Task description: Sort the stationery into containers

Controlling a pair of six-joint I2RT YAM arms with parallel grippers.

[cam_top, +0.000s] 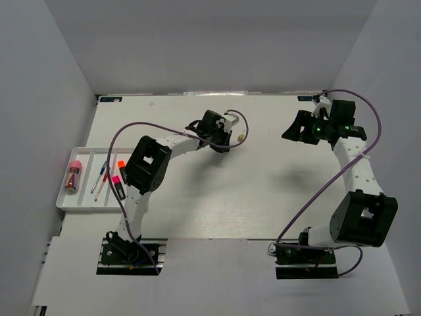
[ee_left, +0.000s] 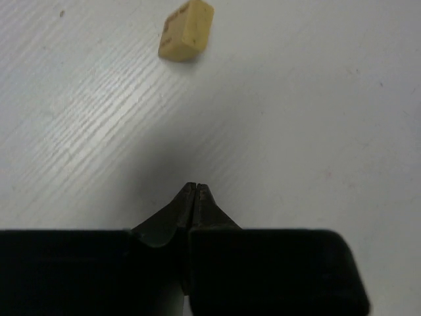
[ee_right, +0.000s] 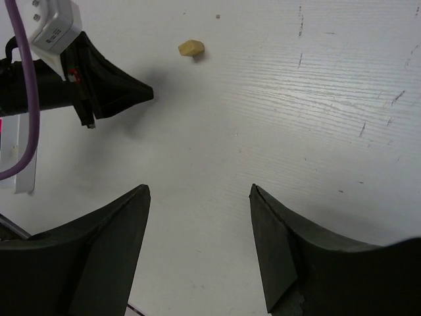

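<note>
A yellow block (ee_left: 187, 31), eraser-like, lies at the top of the left wrist view, clear of the fingers. My left gripper is shut, its tips together with nothing between them. In the right wrist view the block (ee_right: 191, 48) rests on the table, a short way from the left gripper's tip. From above, the block (cam_top: 240, 137) shows just right of the left gripper. My right gripper stands open and empty over bare table on the right side.
At the left, a white divided tray (cam_top: 92, 207) holds a pink-topped stick (cam_top: 74, 176), a blue pen (cam_top: 99, 176), a red pen (cam_top: 102, 186), a pink-capped marker (cam_top: 118, 187) and an orange-capped one. The left arm covers its right end. The table's middle is clear.
</note>
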